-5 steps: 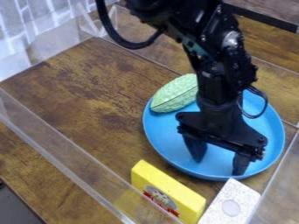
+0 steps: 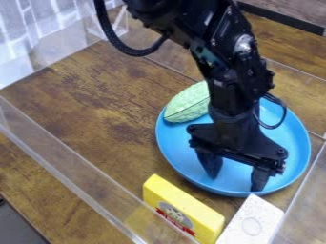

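Note:
The black gripper [image 2: 235,167] reaches down into a blue plate [image 2: 178,133], its two fingers spread apart over the plate's middle. Nothing clearly shows between them, though the wrist housing hides part of the plate. A pale green leaf-patterned oval object [image 2: 186,102] rests on the upper left of the plate, behind the arm.
A yellow box [image 2: 181,208] lies in front of the plate, with a white rectangular object [image 2: 250,223] to its right. The wooden surface [image 2: 76,114] at left is clear. Transparent edging runs along the left and front.
Over the last second the arm has shifted slightly left within the plate. The other objects stay in place.

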